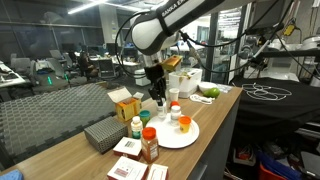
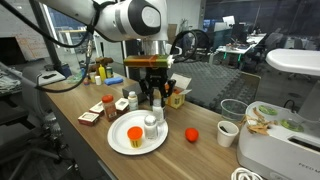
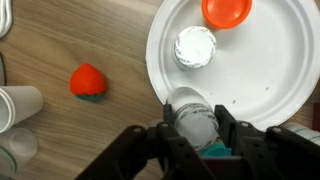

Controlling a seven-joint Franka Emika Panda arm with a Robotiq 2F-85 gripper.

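Observation:
My gripper is shut on a white bottle (image 3: pixel 193 106) with a greyish cap. In the second exterior view the held bottle (image 2: pixel 157 113) is at the far edge of the white plate (image 2: pixel 118 132); whether its base touches the plate is unclear. Another white bottle (image 2: pixel 151 128) stands on the plate, close to the held one. An orange cup (image 2: pixel 135 137) is also on the plate. From the first exterior view, the gripper (image 1: pixel 161 101) points down at the plate's back left side.
A red object (image 3: pixel 88 81) and white cups (image 3: pixel 19 105) lie off the plate. An open cardboard box (image 1: pixel 125 105), a dark mesh box (image 1: pixel 105 133) and a jar with an orange lid (image 1: pixel 149 144) surround the area. Bare plate (image 3: pixel 265 75) shows beyond the standing bottle.

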